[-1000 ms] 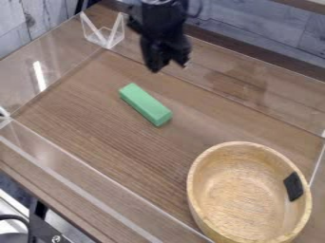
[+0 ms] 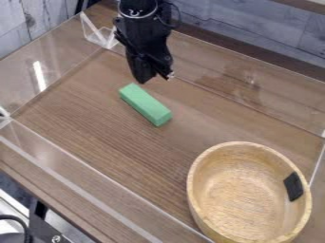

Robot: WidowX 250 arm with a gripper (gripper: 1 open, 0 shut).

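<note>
A green rectangular block (image 2: 144, 104) lies at a slant on the wooden table, left of centre. My black gripper (image 2: 155, 72) hangs just above and behind the block's upper end, apart from it in this view, and looks shut with nothing visible between its fingers.
A large round pale tan bin (image 2: 248, 214) with a dark patch on its rim fills the lower right. The wooden table (image 2: 89, 142) is otherwise clear around the block. Its left edge drops away near some cables at the lower left, and a wall runs along the back.
My gripper has come forward and down from the back toward the green block, shifting somewhat left. The block and the bin have not moved.
</note>
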